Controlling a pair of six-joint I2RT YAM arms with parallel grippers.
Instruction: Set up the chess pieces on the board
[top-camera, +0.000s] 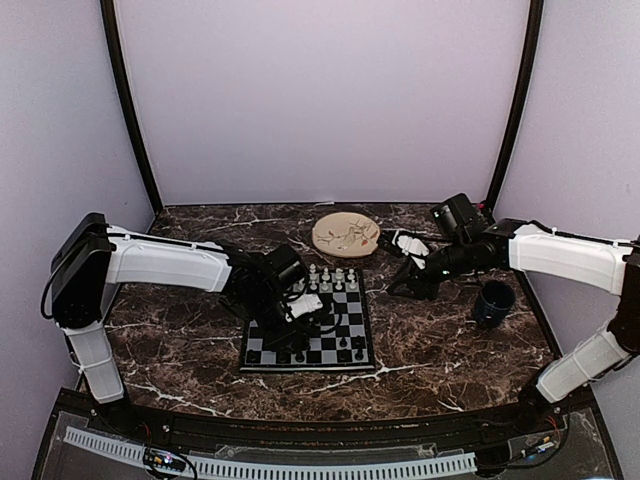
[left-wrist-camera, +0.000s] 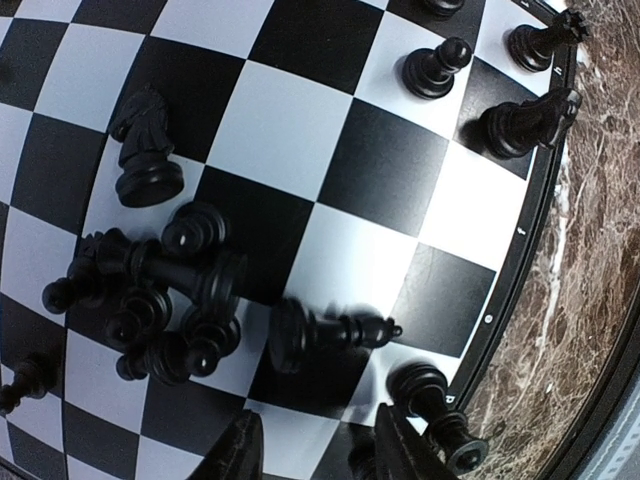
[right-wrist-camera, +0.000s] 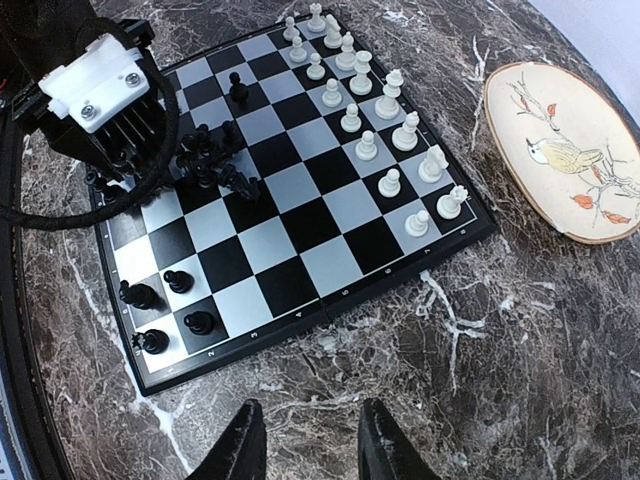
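The chessboard (top-camera: 345, 312) lies on the marble table. White pieces stand in two rows on its far side, among them a white pawn (right-wrist-camera: 389, 183). Black pieces lie heaped near the middle, with a fallen black knight (left-wrist-camera: 147, 160) beside them. A black piece (left-wrist-camera: 325, 333) lies on its side, slightly blurred, just ahead of my left gripper. That gripper is open low over the board, with nothing between its fingers. Close to its right finger is another black piece (left-wrist-camera: 437, 415). My right gripper hangs open and empty over the table right of the board.
Several black pieces stand in the board's near right corner, including a black pawn. Behind the board is an oval plate (top-camera: 346, 234) with a bird picture. A dark cup (top-camera: 493, 303) stands at the right. Bare table lies between board and cup.
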